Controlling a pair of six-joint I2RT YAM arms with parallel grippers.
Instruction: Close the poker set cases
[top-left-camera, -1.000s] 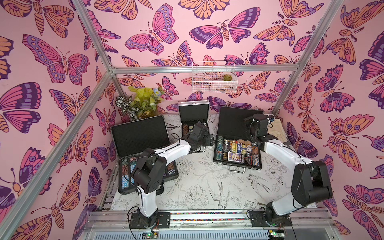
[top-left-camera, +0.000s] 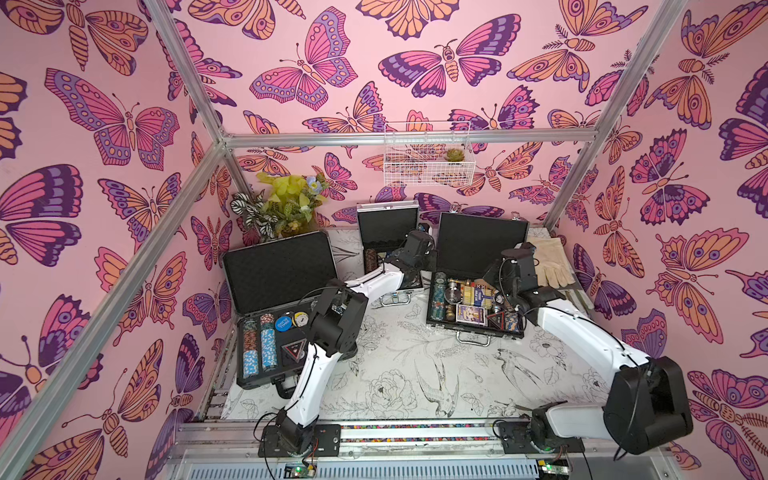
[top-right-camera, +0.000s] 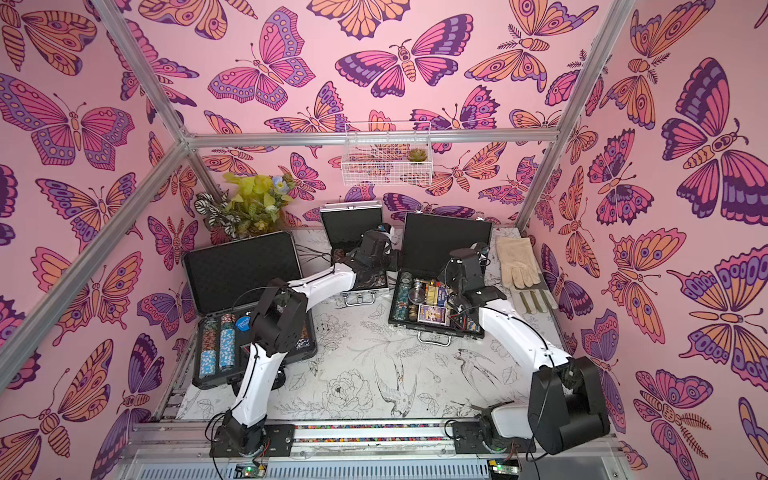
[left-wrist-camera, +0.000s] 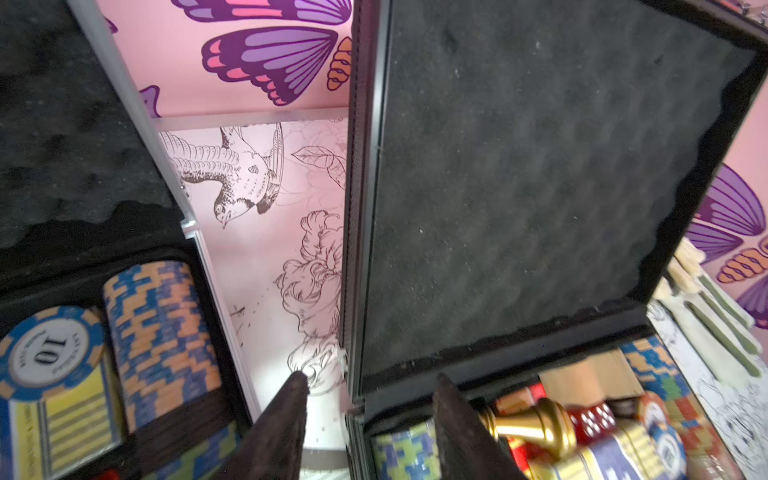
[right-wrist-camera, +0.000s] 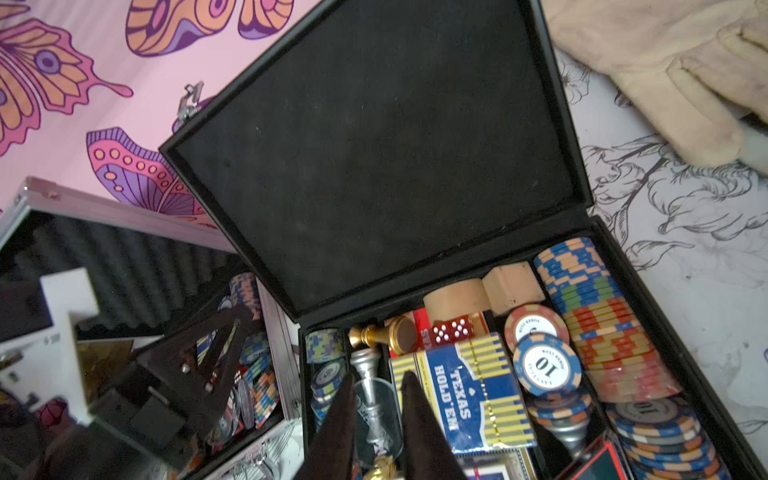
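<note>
Three cases stand open with lids up: a large one on the left (top-left-camera: 280, 270), a smaller silver one (top-left-camera: 387, 224) at the back, and a black one (top-left-camera: 480, 240) on the right, filled with chips, cards and dice. My left gripper hovers between the back case and the right case, fingertips apart, facing the right case's lid (left-wrist-camera: 520, 184). My right gripper is above the right case's contents near the Texas Hold'em deck (right-wrist-camera: 464, 400), its fingers apart with nothing seen held.
A plant (top-left-camera: 284, 204) stands at the back left, gloves (top-left-camera: 552, 264) lie at the right edge, and a wire shelf (top-left-camera: 428, 176) hangs on the back wall. The front middle of the table is clear.
My left gripper has moved toward the back and to the right. My right arm has shifted, its elbow moving right and down. The three lids stand as before.
</note>
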